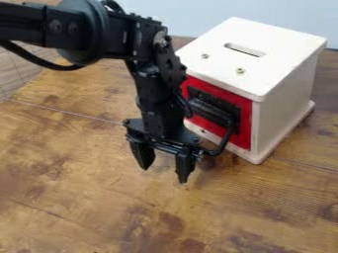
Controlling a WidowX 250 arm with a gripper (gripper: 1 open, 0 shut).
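My black gripper [164, 163] hangs pointing down above the wooden floor, its two fingers spread apart with nothing between them. It is in front of a white wooden box [283, 114] with a slot and two small fittings on top. The box's red front panel [242, 105] carries a black part that is partly hidden behind my arm and a cable.
The wooden surface [93, 198] is clear to the left and in front of the gripper. A white wall [192, 12] stands behind the box, and a paler tiled patch lies at the far left.
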